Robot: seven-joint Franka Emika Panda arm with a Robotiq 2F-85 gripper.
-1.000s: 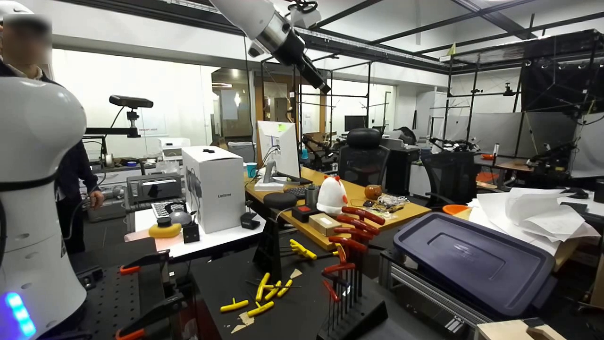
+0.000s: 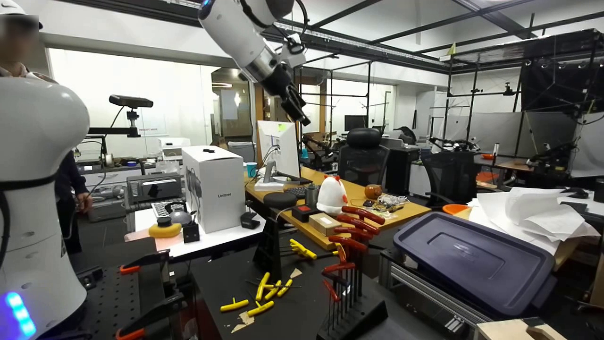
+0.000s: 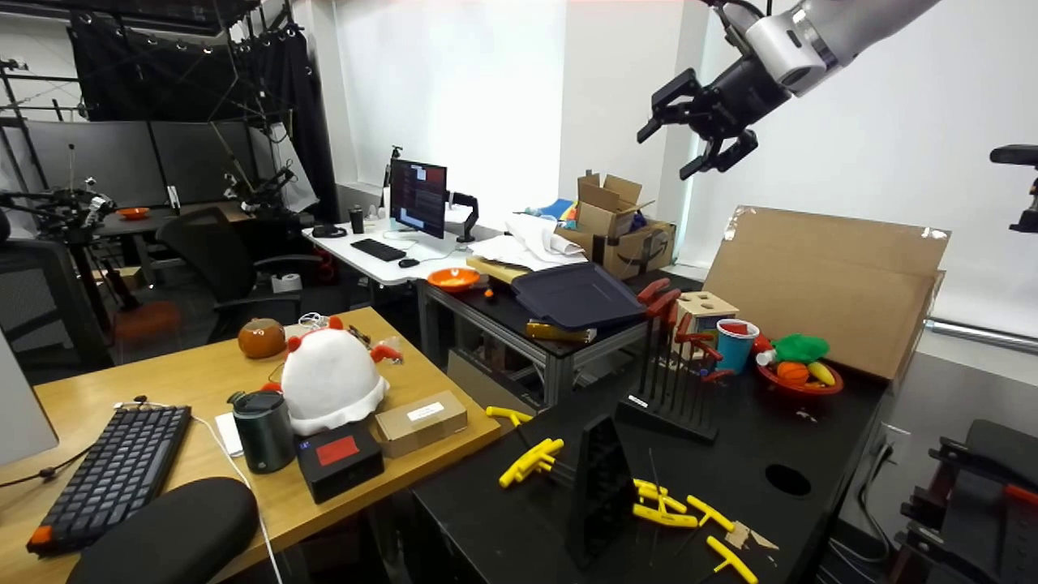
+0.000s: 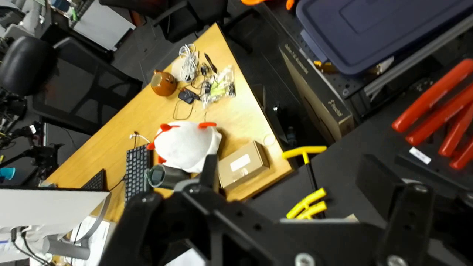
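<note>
High above the black table hangs my gripper (image 3: 688, 154), open, with nothing between its fingers. In the wrist view its fingers (image 4: 374, 184) stand wide apart over the table. Several yellow T-handle keys (image 3: 664, 508) lie loose on the black table (image 2: 317, 283), well below the gripper. A black stand (image 3: 600, 487) rises upright among them, with no keys visible in it. Red-handled keys (image 3: 663, 307) stand upright in a second black holder (image 3: 671, 414).
A wooden desk (image 4: 241, 102) beside the table bears a white plush toy (image 3: 331, 375), a cardboard box (image 3: 421, 423) and a dark tumbler (image 3: 263, 428). A blue cup (image 3: 735, 342) and a red bowl (image 3: 798, 389) stand behind the red-handled keys. Air around the gripper is free.
My gripper has moved lower and to the left in exterior view 1, its fingers now tilted more steeply downward. The keys and stands are unmoved. The person at the left has shifted slightly left.
</note>
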